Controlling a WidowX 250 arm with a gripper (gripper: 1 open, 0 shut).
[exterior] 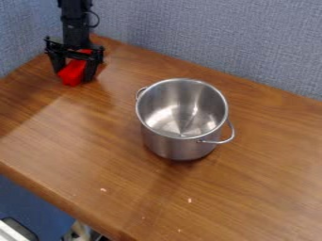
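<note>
A black arm comes down at the upper left, its gripper point(73, 58) open and low over a red object point(73, 72) on the wooden table, partly hidden by the fingers. Whether the fingers touch it is unclear. A steel pot point(182, 118) with two side handles stands upright near the middle, apart from the gripper.
Padded grey-blue walls border the table at the back and left. The wooden table point(251, 198) is clear to the right and in front of the pot. Its front left edge drops to a blue area.
</note>
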